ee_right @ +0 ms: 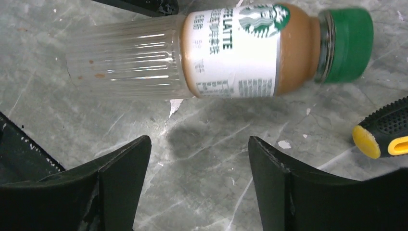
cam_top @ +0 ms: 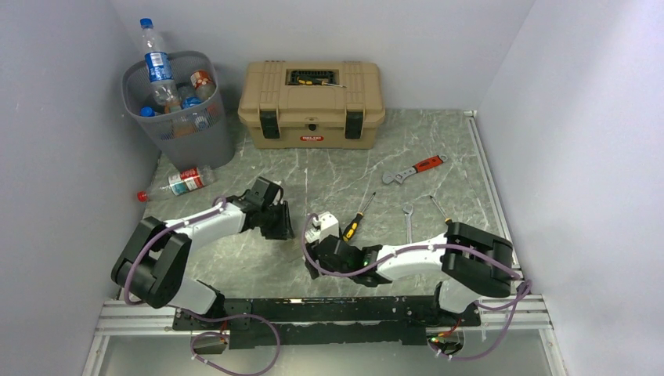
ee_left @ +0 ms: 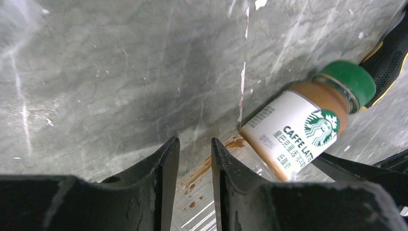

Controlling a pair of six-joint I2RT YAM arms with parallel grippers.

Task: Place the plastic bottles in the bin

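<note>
A brown-and-clear Starbucks bottle [ee_left: 298, 130] with a green cap lies slantwise in the left wrist view. My left gripper has its fingers apart, with the bottle's clear end in view between and beyond them; whether they touch it I cannot tell. In the right wrist view the same bottle [ee_right: 231, 53] crosses the top, above the fingertips. My right gripper stands open, only floor showing between its fingers. From above, the arms hide the bottle. A clear bottle [cam_top: 186, 182] with a red cap lies beside the grey bin [cam_top: 192, 145], which holds several bottles.
A tan toolbox [cam_top: 311, 117] stands at the back. A screwdriver [cam_top: 353, 227] lies close to the right gripper; a red-handled wrench [cam_top: 428, 163] and a spanner [cam_top: 408, 223] are farther right. Bare floor lies in front of the toolbox.
</note>
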